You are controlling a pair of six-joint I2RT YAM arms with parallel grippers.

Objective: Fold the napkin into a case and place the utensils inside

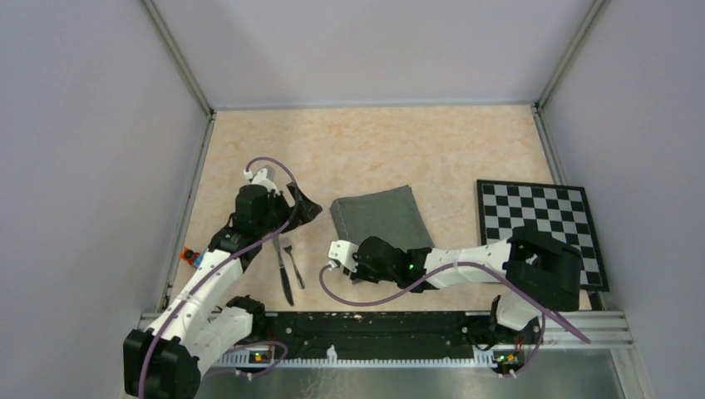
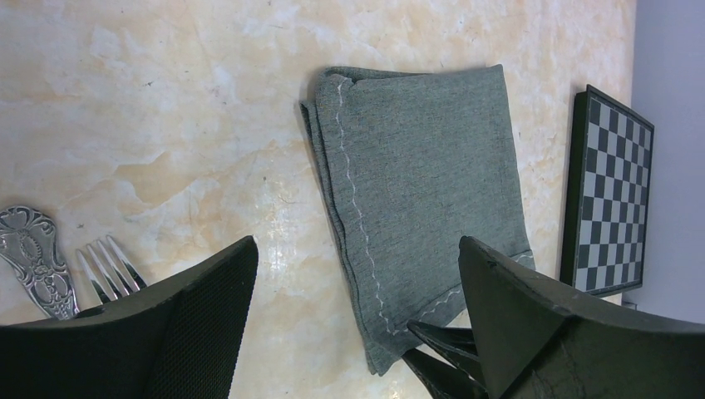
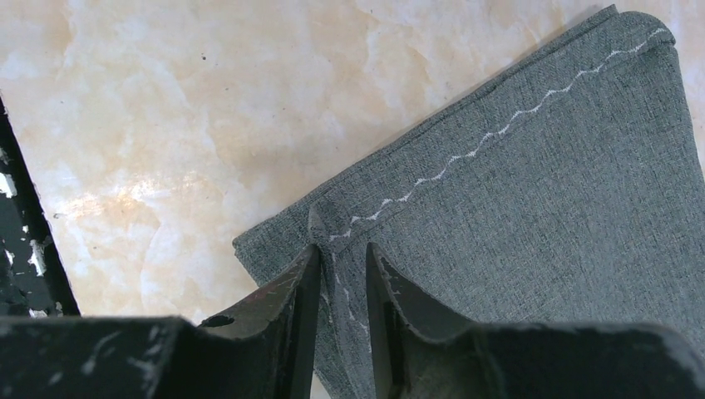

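The grey napkin (image 1: 381, 219) lies folded, with a stitched pale line along its left side; the right arm covers its near part in the top view. My right gripper is low over the napkin's near left corner, fingers apart. A raised fold of cloth touches its left fingertip (image 3: 312, 256); no grip on it shows. Left of the napkin, my left gripper hangs open and empty above the table. A fork (image 1: 293, 262) and a knife (image 1: 284, 274) lie side by side near the left arm. The knife's ornate handle (image 2: 37, 258) shows in the left wrist view.
A black-and-white checkered board (image 1: 540, 224) lies at the right, partly under the right arm. Some small orange and blue item (image 1: 191, 257) is at the left edge. Behind the napkin the table (image 1: 374, 145) is bare.
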